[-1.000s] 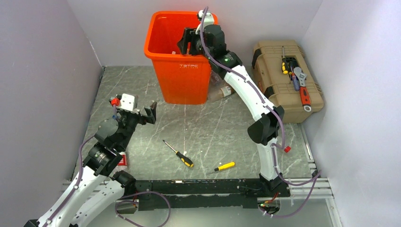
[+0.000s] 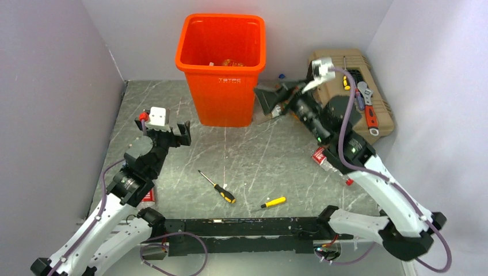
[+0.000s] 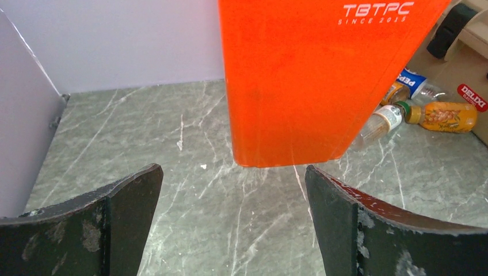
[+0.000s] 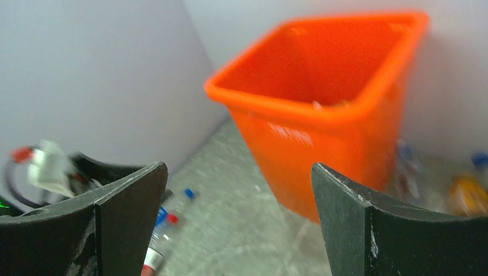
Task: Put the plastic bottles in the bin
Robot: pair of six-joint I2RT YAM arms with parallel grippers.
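Observation:
The orange bin [image 2: 221,98] stands at the back, some orange plastic [image 2: 233,62] inside. My open left gripper hovers over the floor before it, empty. My right gripper [image 2: 274,98], open and empty, is right of the bin; its wrist view is blurred. Several bottles lie between bin and case: a Pepsi one [image 3: 420,86], an orange one [image 3: 446,117], a clear one [image 3: 377,126]. A red-label bottle [image 2: 328,164] lies at the right, partly under the right arm. More bottles [image 4: 167,227] lie at the left.
A tan toolcase [image 2: 328,86] with tools on top stands at the back right. Two screwdrivers, one long [image 2: 221,191] and one yellow [image 2: 275,202], lie on the front floor. Walls close in both sides; the middle floor is mostly clear.
My right gripper has moved from over the bin down and right, toward the front, its arm swinging rightward. The left arm has shifted very slightly.

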